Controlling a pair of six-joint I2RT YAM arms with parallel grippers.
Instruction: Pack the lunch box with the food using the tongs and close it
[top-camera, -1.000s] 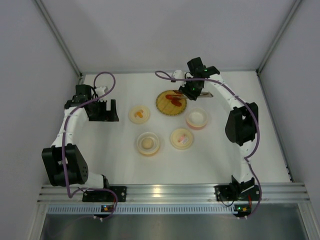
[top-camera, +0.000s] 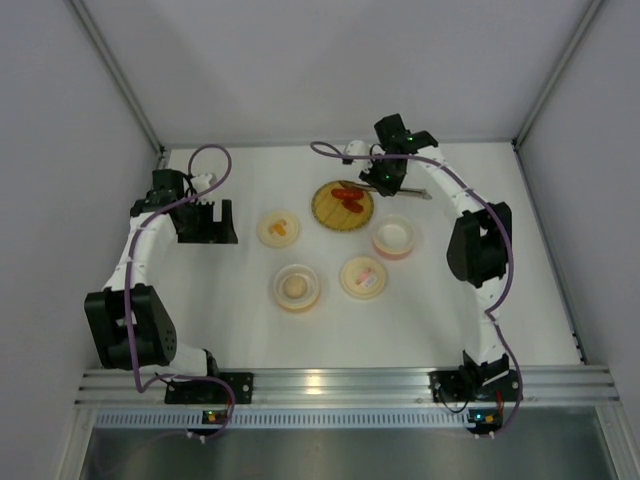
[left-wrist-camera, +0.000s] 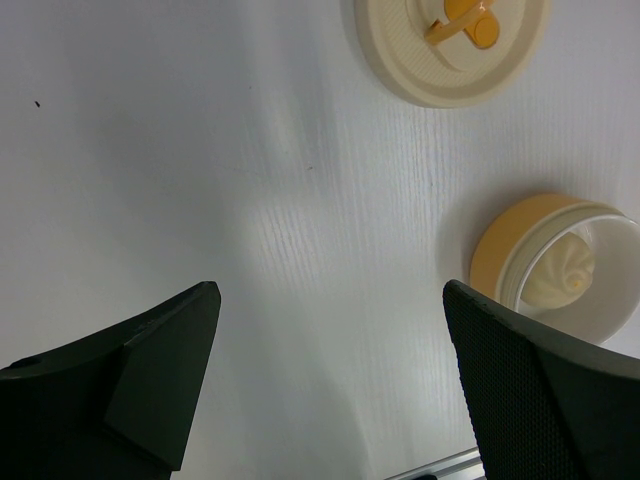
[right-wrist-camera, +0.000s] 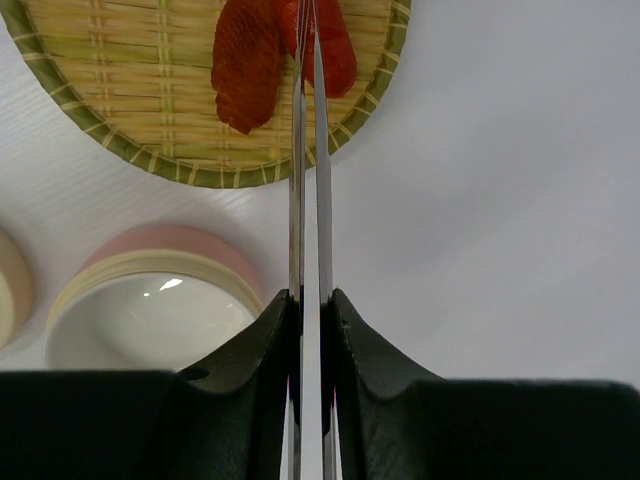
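A bamboo plate (top-camera: 330, 215) holds red and brown food pieces (right-wrist-camera: 245, 65). My right gripper is shut on metal tongs (right-wrist-camera: 323, 200), whose tips reach over the red piece. A pink-based white container (right-wrist-camera: 140, 320) sits just below the plate. An orange container with a cream-colored swirl (left-wrist-camera: 560, 275) is at lower middle; in the left wrist view it is at right. A cream lid with orange tab (top-camera: 278, 228) lies left of the plate. My left gripper stands open above bare table at the left, nothing between its fingers.
Another cream lid (top-camera: 362, 277) with a pink piece lies below the plate. The white table (top-camera: 510, 280) is clear at the right edge, the front and the back left. Walls border the table on both sides and at the back.
The right arm and tongs have shifted very slightly over the plate. The left arm and the containers look unchanged.
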